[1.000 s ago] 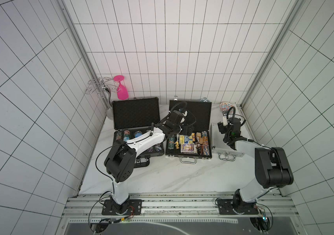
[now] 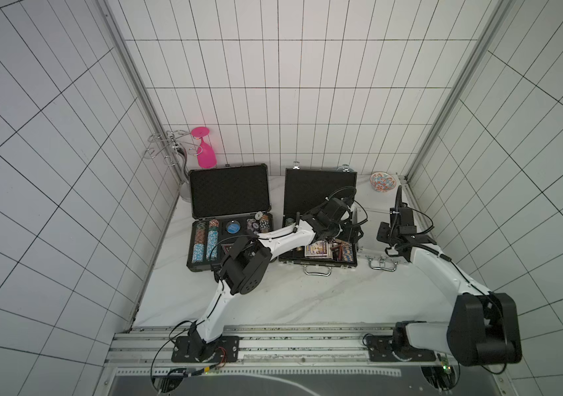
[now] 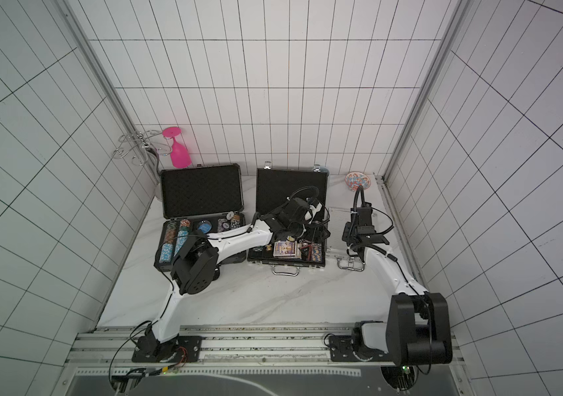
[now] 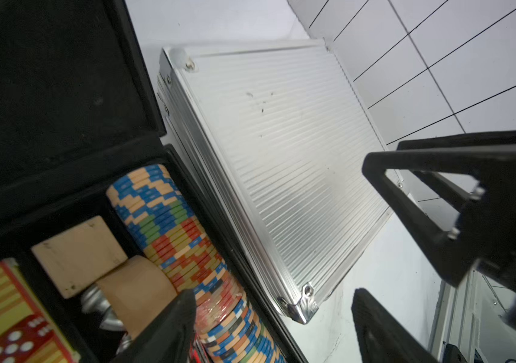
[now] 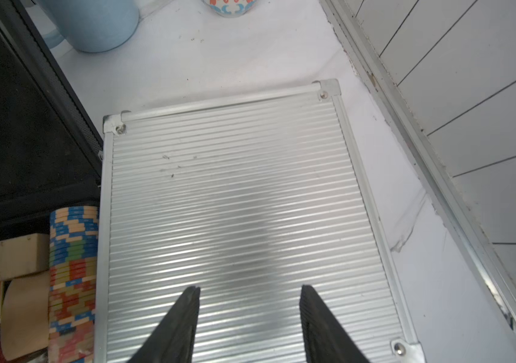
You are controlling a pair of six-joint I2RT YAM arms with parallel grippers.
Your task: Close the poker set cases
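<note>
The silver case (image 5: 240,230) lies with its lid down at the right. Left of it, the middle case (image 2: 317,265) stands with its dark lid (image 2: 304,188) raised, chips, cards and dice inside. The left case (image 2: 230,188) is open too, its lid upright and its chips showing. My left gripper is over the right part of the middle case, beside the silver case, its fingers apart and nothing visible between them. Above the silver lid, my right gripper is likewise open and empty.
A blue mug (image 5: 97,24) and a patterned bowl (image 2: 382,181) stand behind the cases. A pink glass (image 2: 203,148) hangs on a metal rack at the back left. Bare marble (image 2: 301,297) lies in front. Part of the right arm (image 4: 451,199) is close to the left wrist camera.
My left gripper has moved right and forward across the middle case, away from its lid. My right arm has shifted right and slightly forward over the silver case. The cases have not moved.
</note>
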